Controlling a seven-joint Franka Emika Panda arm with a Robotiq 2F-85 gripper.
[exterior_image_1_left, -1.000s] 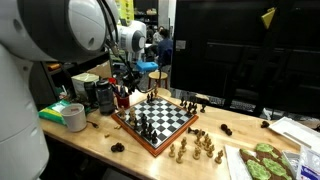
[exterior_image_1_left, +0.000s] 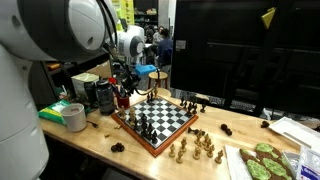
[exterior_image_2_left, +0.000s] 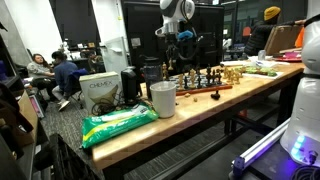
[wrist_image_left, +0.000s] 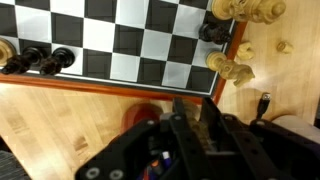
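A chessboard (exterior_image_1_left: 165, 115) with a brown frame holds light and dark pieces along its sides. In the wrist view, my gripper is over the board's frame edge, with its dark fingers close together. Something small and pale, seemingly a light chess piece (wrist_image_left: 191, 103), shows between them; its shape is mostly hidden. A red round object (wrist_image_left: 138, 116) lies just left of the fingers. In the first exterior view, the gripper (exterior_image_1_left: 125, 83) is over the board's far left side, too small for detail.
Several loose light pieces (exterior_image_1_left: 198, 146) stand right of the board. A white cup (exterior_image_1_left: 74, 117) and dark containers (exterior_image_1_left: 104, 97) crowd the left. A green-topped tray (exterior_image_1_left: 262, 163) lies at the right. Bare table shows beyond the loose pieces.
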